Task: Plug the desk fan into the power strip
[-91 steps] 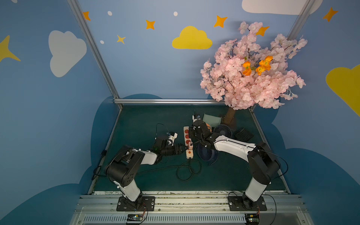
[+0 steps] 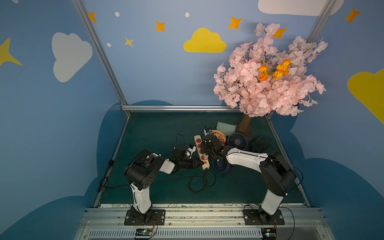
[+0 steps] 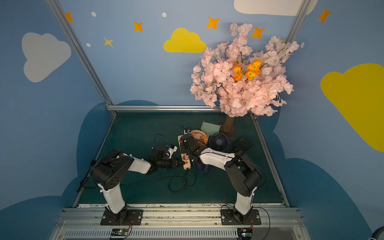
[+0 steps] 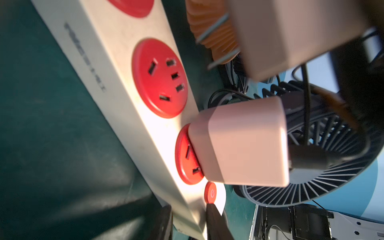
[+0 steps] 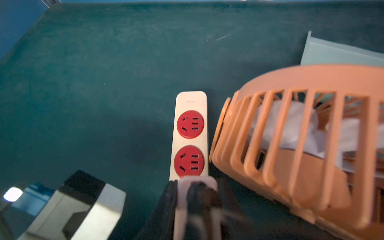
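The white power strip (image 4: 108, 92) lies lengthwise with red sockets; a white adapter (image 4: 240, 144) sits at its socket beside the power button. In the left wrist view, a second pale plug (image 4: 296, 28), prongs showing, hangs above the strip. My right gripper is shut on this plug (image 5: 184, 186), over the strip. My left gripper is at the strip's near end, fingers part open either side of its body beside the button; whether they touch it is unclear.
An orange basket (image 5: 280, 168) stands right of the strip, dark fans (image 2: 238, 140) in front of and beside it, a mint object (image 2: 226, 128) at the back and a tree (image 2: 244, 124) at back right. Cables loop at the front; the left floor is clear.
My left arm has moved toward the front right, down to the strip's near end, which now sits slightly further right. The right gripper has shifted slightly toward the front.
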